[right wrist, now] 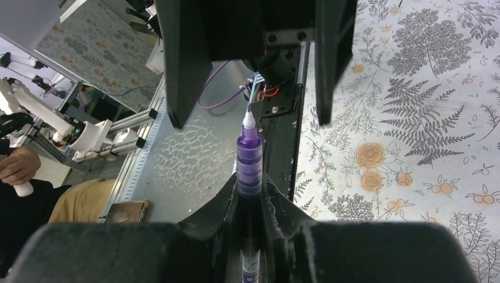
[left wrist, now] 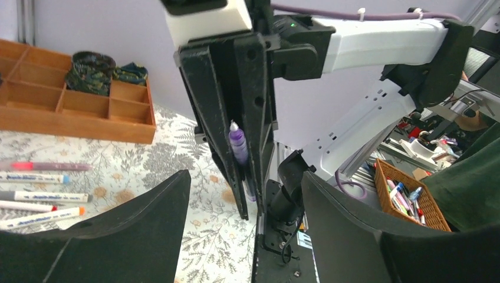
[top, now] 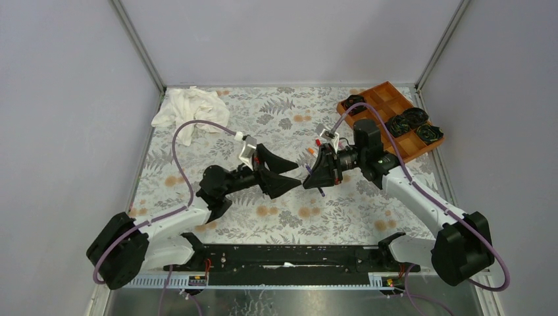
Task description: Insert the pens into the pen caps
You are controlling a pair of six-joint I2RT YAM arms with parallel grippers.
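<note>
My right gripper (top: 321, 172) is shut on a purple pen, held crosswise between its fingers; in the right wrist view the pen (right wrist: 249, 165) points away with its white tip uncovered. Facing it from the left, my left gripper (top: 281, 174) stands open, its fingers just short of the pen's end, nothing visible between them. More pens and markers (left wrist: 44, 194) in pink, blue, grey, red and orange lie on the mat, partly hidden by the right arm from above.
A wooden compartment tray (top: 388, 99) with dark rolled bundles stands at the back right. A white cloth (top: 191, 112) lies at the back left. The middle and front of the floral mat (top: 283, 224) are largely clear.
</note>
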